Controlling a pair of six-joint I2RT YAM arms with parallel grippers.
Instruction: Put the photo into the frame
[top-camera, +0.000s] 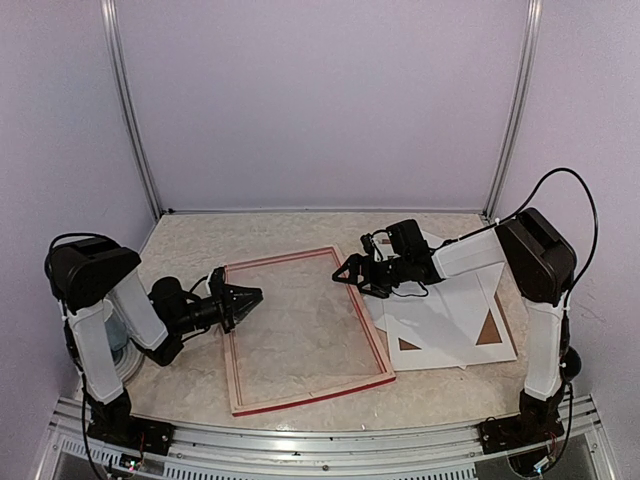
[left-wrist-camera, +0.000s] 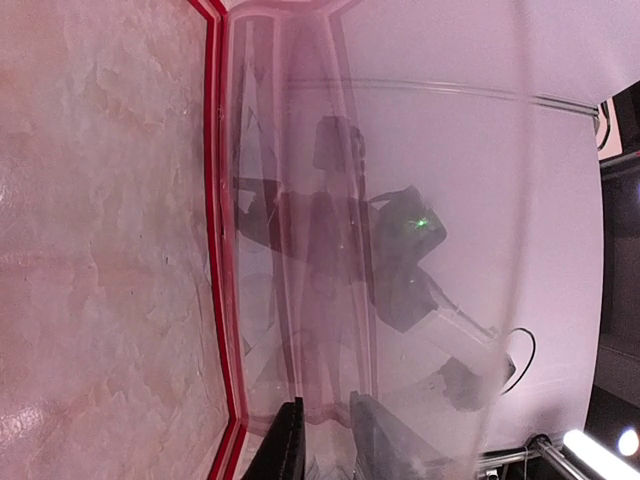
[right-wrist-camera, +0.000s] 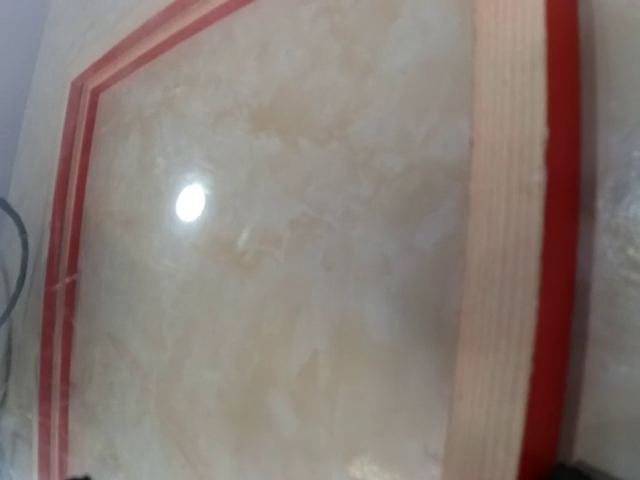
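The red-edged wooden frame (top-camera: 312, 399) lies on the table, its middle see-through with the table showing below. My left gripper (top-camera: 258, 297) is over its left side, shut on a clear sheet (left-wrist-camera: 440, 180) that fills much of the left wrist view and mirrors the robot. One finger (left-wrist-camera: 283, 440) shows dark and plain; the other looks paler, as if behind the sheet. Along the sheet's left side runs the frame's red rim. My right gripper (top-camera: 346, 272) stands open at the frame's right rim (right-wrist-camera: 505, 240). I cannot tell which piece is the photo.
White boards (top-camera: 445, 310) with brown corners lie in a stack right of the frame, partly under the right arm. Round dishes (top-camera: 127, 358) are at the far left behind the left arm. Bare table lies behind the frame.
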